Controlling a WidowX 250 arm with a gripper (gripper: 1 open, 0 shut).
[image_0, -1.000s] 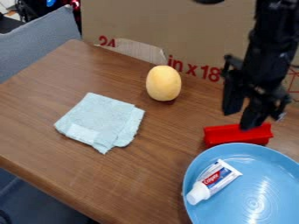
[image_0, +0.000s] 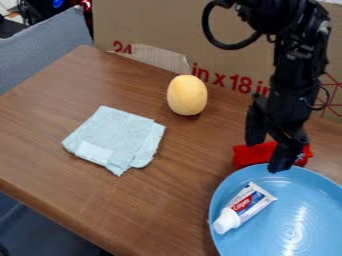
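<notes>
My black gripper (image_0: 269, 145) reaches down from the top right, open, its fingers straddling a red object (image_0: 247, 154) that lies on the wooden table behind the blue plate. The fingers and arm partly hide that object. A white Colgate toothpaste tube (image_0: 243, 206) lies on the left part of the blue plate (image_0: 301, 227). A folded pale blue cloth (image_0: 115, 138) lies on the left of the table, and a yellow egg-shaped object (image_0: 187, 95) stands toward the back.
A large cardboard box (image_0: 154, 25) stands along the back edge. The table (image_0: 127, 205) is clear around the cloth and in the middle. Its left edge borders a grey padded surface (image_0: 34, 60).
My gripper has come down and slightly left onto the red object, which is now more hidden behind it. The other objects have stayed where they were.
</notes>
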